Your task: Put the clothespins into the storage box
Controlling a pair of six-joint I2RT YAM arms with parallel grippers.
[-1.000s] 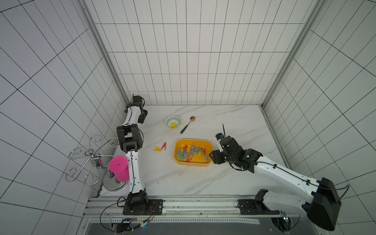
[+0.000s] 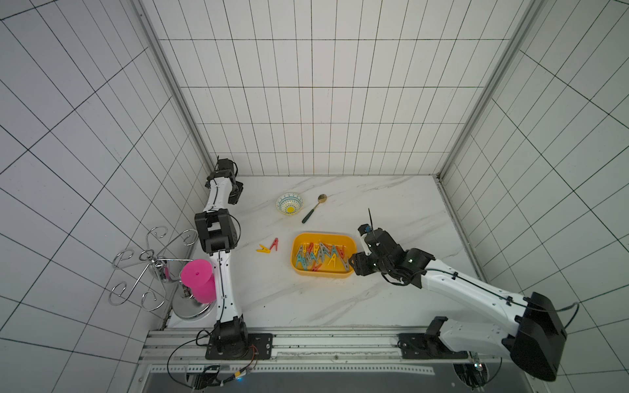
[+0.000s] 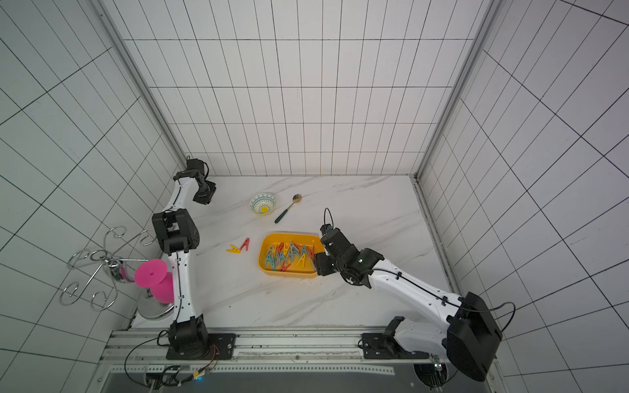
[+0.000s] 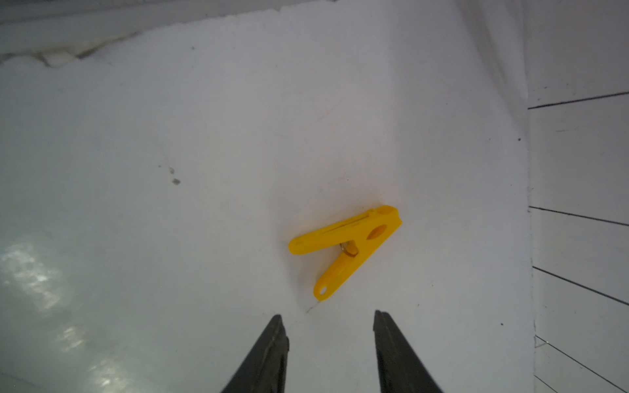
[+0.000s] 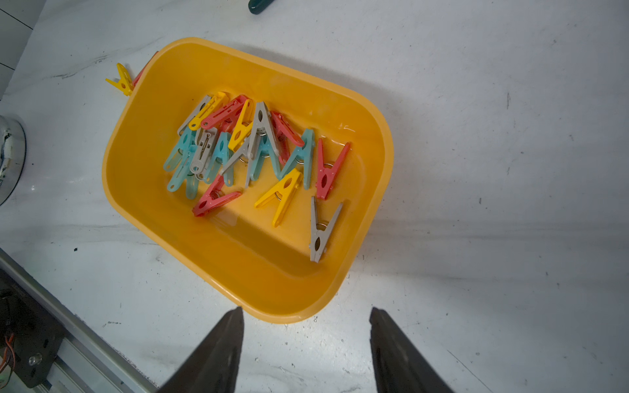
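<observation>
In the left wrist view, a yellow clothespin (image 4: 350, 242) lies on the tabletop just beyond the fingertips of my left gripper, which is open and empty. The top left view has that arm stretched to the far left corner. Another yellow clothespin (image 2: 263, 249) and a red clothespin (image 2: 274, 244) lie left of the orange storage box (image 2: 322, 273). Inside the box are several clothespins in red, yellow, teal and grey. By its near right side, in the right wrist view, my right gripper stands open, nothing between its fingers.
A patterned bowl (image 2: 289, 203) and a spoon (image 2: 314, 208) lie behind the box. A metal rack (image 2: 154, 262) with a pink cup (image 2: 199, 281) stands at the left, close to the left arm. The table's right side is clear.
My left gripper has shifted slightly left and back in the far corner. The right arm has moved a little left, toward the box. The clothespins by the box stay put.
</observation>
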